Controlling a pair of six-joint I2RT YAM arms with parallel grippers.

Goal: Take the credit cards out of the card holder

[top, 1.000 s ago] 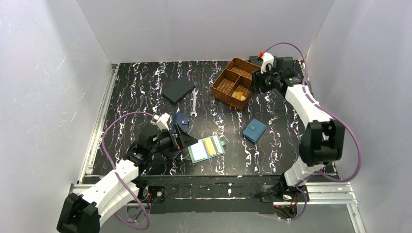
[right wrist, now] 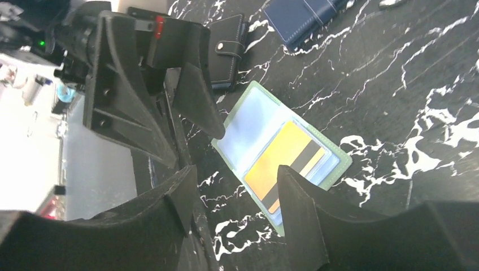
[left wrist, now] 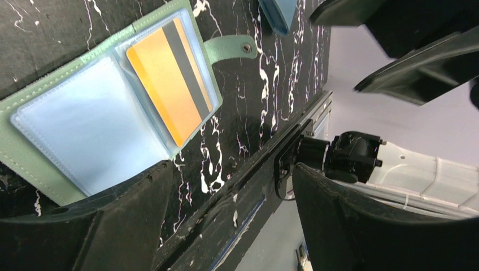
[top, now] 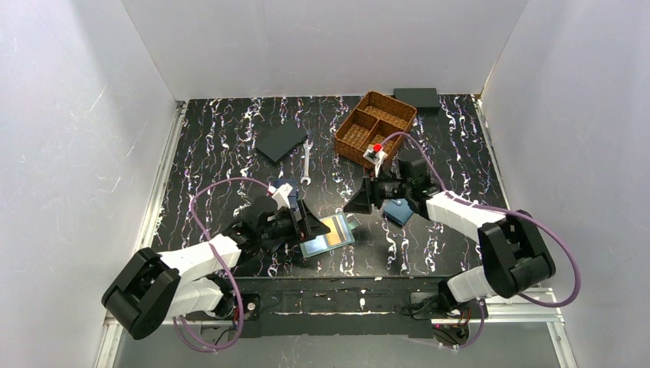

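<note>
An open green card holder [top: 314, 247] lies on the marble table, with clear sleeves and an orange card with a dark stripe [left wrist: 164, 84] [right wrist: 277, 158] in one side. My left gripper [top: 310, 226] hangs just left of and over the holder, fingers apart with nothing between. My right gripper [top: 359, 201] is above and right of the holder, also with fingers apart and empty. Both wrist views show the holder below the fingertips.
A blue wallet [top: 399, 211] lies right of the holder; dark wallets sit at the left, partly hidden. A wrench [top: 306, 161], black box [top: 280, 142] and divided basket [top: 356, 134] lie behind. The table's front edge is close.
My right gripper has come down and left from beside the basket to near the holder. My left gripper has moved slightly right, toward the holder.
</note>
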